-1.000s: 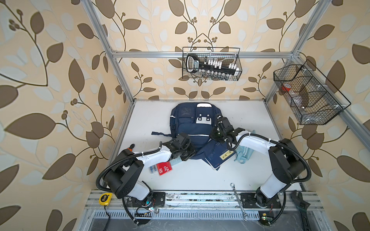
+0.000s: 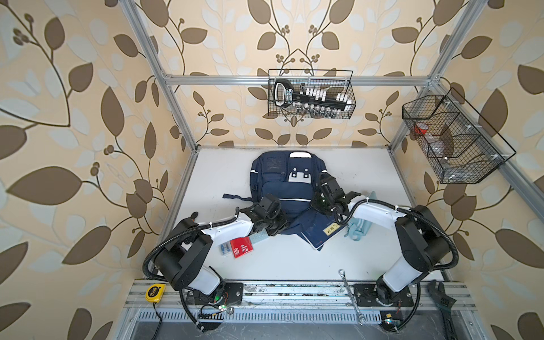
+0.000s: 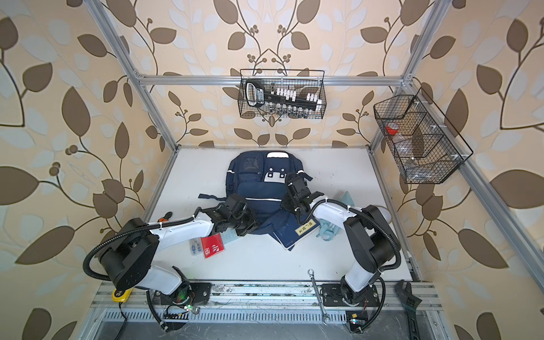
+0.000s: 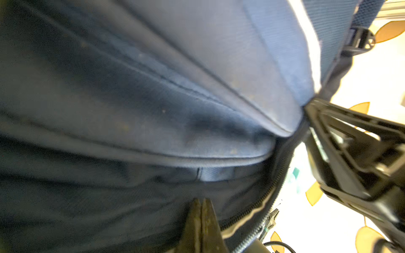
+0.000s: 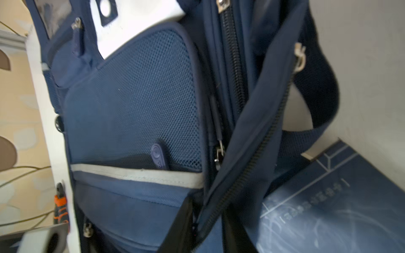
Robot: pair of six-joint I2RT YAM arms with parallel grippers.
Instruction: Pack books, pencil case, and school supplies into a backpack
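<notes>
A dark blue backpack (image 2: 283,181) lies on the table, its zipped mouth toward me. My left gripper is shut in front of the dark lining inside that mouth, with nothing visible between its fingertips. At the bag's right side, my right gripper stands part open around the zipped edge of a flap (image 5: 253,139); its fingers are apart on either side of the cloth. A dark blue book (image 2: 317,229) lies partly under the flap. The light blue pencil case (image 2: 357,226) lies right of it, partly behind the right arm. Beside the left gripper are a red packet (image 2: 241,247) and a pale blue item (image 2: 259,236).
A small clear pack (image 2: 225,248) lies left of the red packet. An orange-and-black tool (image 3: 165,217) sits at the left table edge. A wrench (image 2: 351,294) rests on the front rail. White table (image 2: 283,263) is bare along the front.
The right gripper has shifted very slightly at the bag's right edge. The left arm has barely moved; the backpack, book and packets stay put.
</notes>
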